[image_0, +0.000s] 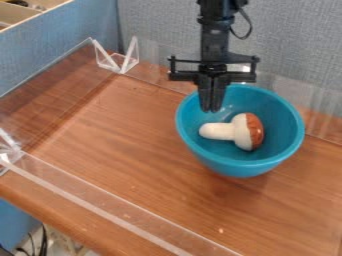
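My gripper (211, 98) points downward at the left part of the back of a teal bowl (207, 153), its fingertips over or just inside the rim, shut with nothing visible between them. Inside the bowl lies a toy mushroom (235, 131) with a white stem toward the left and a brown-orange cap to the right, below and to the right of my fingertips.
A wooden table (120, 170) with clear plastic edging is bare to the left and front. A grey padded wall (294, 50) stands behind, a blue panel with a wooden box (27, 15) at the upper left.
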